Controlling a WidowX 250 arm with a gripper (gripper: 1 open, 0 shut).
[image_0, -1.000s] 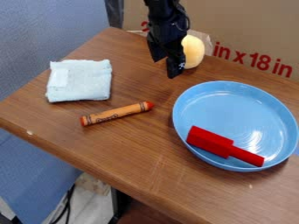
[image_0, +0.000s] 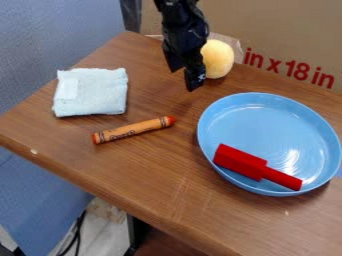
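Note:
My black gripper (image_0: 185, 70) hangs at the back centre of the wooden table, just in front of and left of a pale yellow round object (image_0: 218, 60). Whether its fingers are open or shut is hard to make out. A folded light blue cloth (image_0: 90, 92) lies at the left. An orange crayon (image_0: 134, 129) lies in the middle front. A blue plate (image_0: 267, 128) sits at the right, with a red object with a handle (image_0: 247, 165) lying in it.
A cardboard box (image_0: 297, 30) with red printing stands at the back. The table's left edge runs diagonally down the lower left. Bare wood is free in the middle and at the front.
My gripper has shifted slightly to the left over the last second. The objects on the table have not visibly moved.

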